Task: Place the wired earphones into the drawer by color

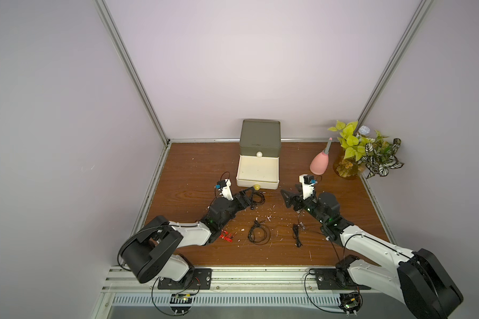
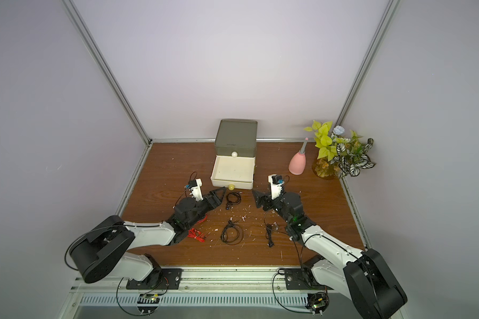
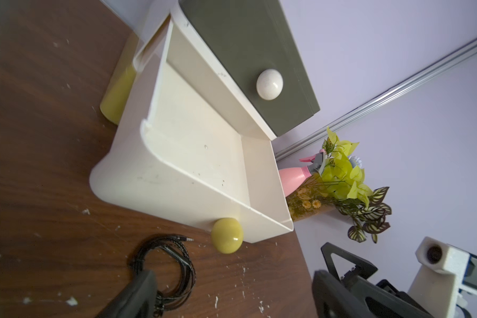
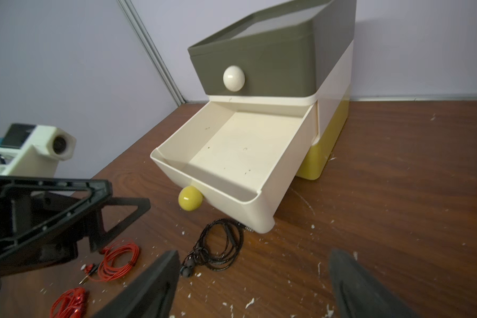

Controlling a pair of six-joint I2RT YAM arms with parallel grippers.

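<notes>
The white drawer point(image 4: 254, 143) with a yellow knob point(image 4: 190, 198) is pulled out below a grey-green drawer point(image 4: 265, 63), and it is empty. A black coiled earphone point(image 3: 164, 270) lies on the table just in front of it. Two more dark cables, a coil point(image 1: 258, 233) and a folded bundle point(image 1: 296, 235), lie nearer the front. Red earphones point(image 4: 116, 262) rest at the left, partly hidden by the left arm in the top views. My left gripper is open near the knob, its fingers apart and empty. My right gripper stands open and empty, right of the black coil.
A pink spray bottle point(image 1: 319, 163) and a vase of plants point(image 1: 347, 167) stand at the back right. White scraps litter the middle of the table. Table to the left of the drawers is bare.
</notes>
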